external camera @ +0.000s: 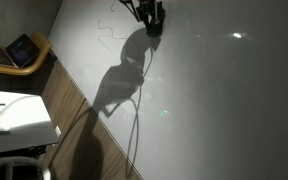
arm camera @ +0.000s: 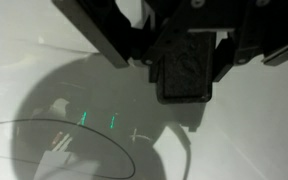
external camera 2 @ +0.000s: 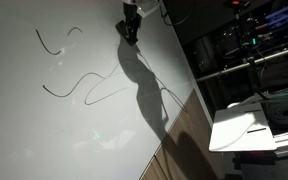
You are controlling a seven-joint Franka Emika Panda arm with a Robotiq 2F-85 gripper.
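Observation:
A dark, block-shaped object (arm camera: 184,82), eraser-like, sits between the fingers of my gripper, which is shut on it. Beneath it spreads a glossy white board (external camera: 214,110); whether the block touches the surface I cannot tell. Thin dark curved lines are drawn there, including several lines (external camera 2: 74,86) and a short stroke (external camera 2: 47,42) in exterior view 2. Part of a looping dark line (arm camera: 124,140) shows in the wrist view. At the top edge of exterior view 1, the gripper (external camera: 151,18) is only partly in frame.
The arm throws a long shadow (external camera: 119,85) over the board. Past the board's edge lie a wood-toned strip (external camera: 99,145), a white table (external camera: 19,125) and a laptop (external camera: 22,50) on a chair. Much of the board is open, with glare spots.

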